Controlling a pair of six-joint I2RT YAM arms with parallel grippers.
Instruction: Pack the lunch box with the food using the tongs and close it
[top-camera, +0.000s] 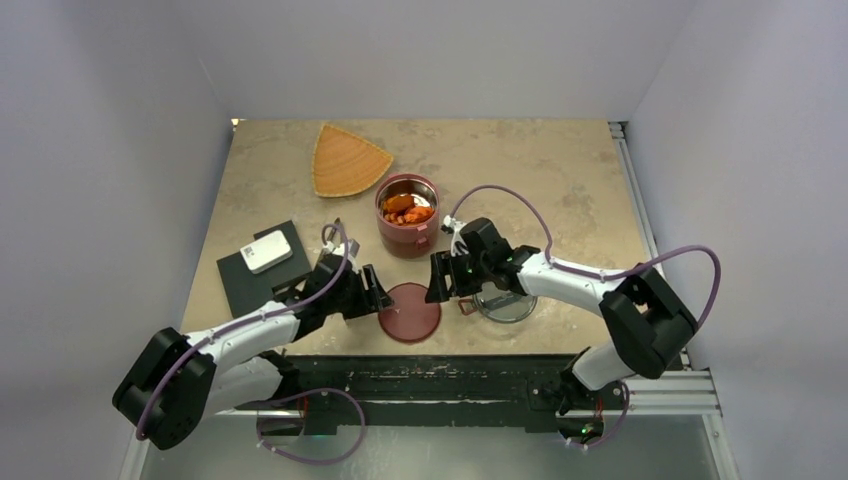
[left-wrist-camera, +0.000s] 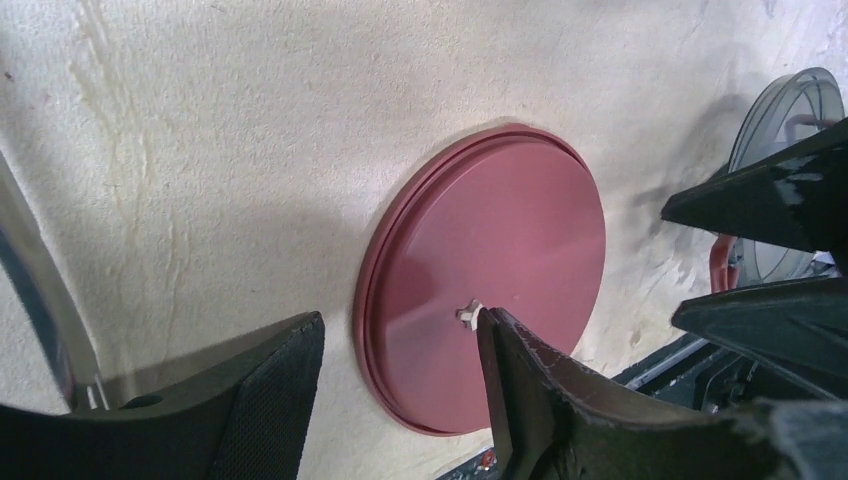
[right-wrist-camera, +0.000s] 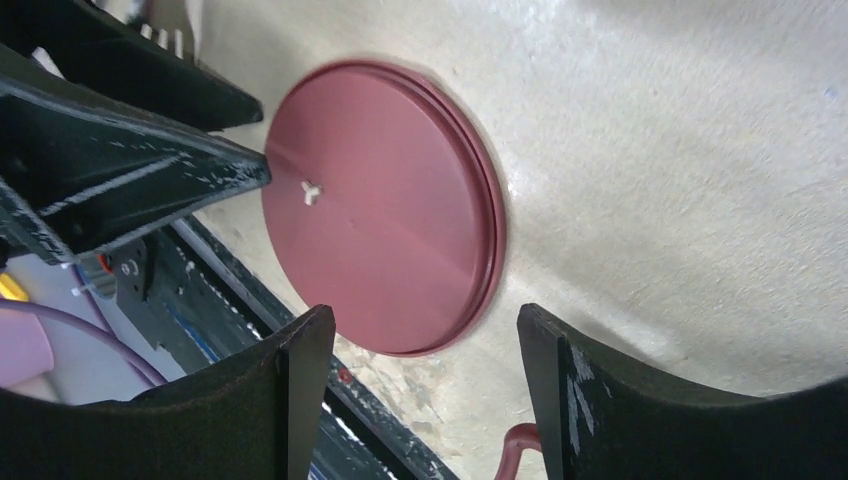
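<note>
A round dark red lid (top-camera: 408, 320) lies flat near the table's front edge, between my two grippers. My left gripper (top-camera: 375, 290) hangs open at the lid's left side, nothing between its fingers. My right gripper (top-camera: 438, 278) stands open at the lid's upper right, also empty. Behind them the red lunch pot (top-camera: 405, 240) holds orange food. A glass lid (top-camera: 505, 311) with a red handle lies to the right, partly under my right arm.
A woven wedge-shaped mat (top-camera: 345, 160) lies at the back left. Dark boards (top-camera: 240, 285) with a white block (top-camera: 265, 251) are at the left, metal cutlery partly hidden by the left arm. The back right is clear.
</note>
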